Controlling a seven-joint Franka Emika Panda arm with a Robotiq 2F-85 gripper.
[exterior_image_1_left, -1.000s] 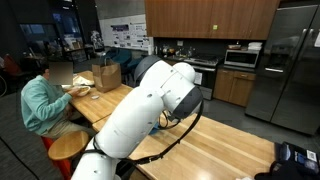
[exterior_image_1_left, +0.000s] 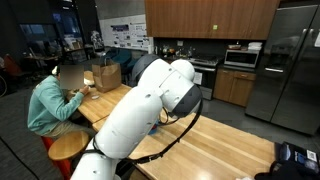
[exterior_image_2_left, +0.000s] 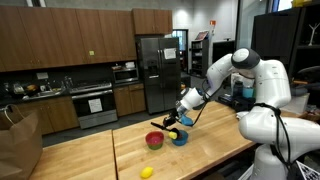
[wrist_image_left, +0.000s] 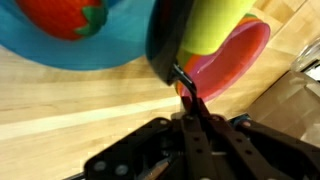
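Observation:
In the wrist view, my gripper is shut on the thin end of a dark utensil (wrist_image_left: 166, 42), perhaps a spoon or spatula. Its broad part extends over the rim of a blue bowl (wrist_image_left: 110, 52). A red item with green (wrist_image_left: 92, 18) lies in that bowl. Close beside the utensil is a yellow object (wrist_image_left: 212, 22), with a pink-red bowl (wrist_image_left: 245, 58) behind it. From the second exterior view, both the pink bowl (exterior_image_2_left: 155, 141) and the blue bowl (exterior_image_2_left: 181, 140) stand below the arm's end. Arm parts hide the gripper in the first exterior view.
A yellow fruit-like item (exterior_image_2_left: 147, 172) lies on the wooden table (exterior_image_2_left: 215, 145) near its front edge. Much of the tabletop is bare. A seated person (exterior_image_1_left: 52, 105) is at the far left, near a brown paper bag (exterior_image_1_left: 107, 77).
The arm looks almost unmoved. The seated person's head and hands have shifted slightly.

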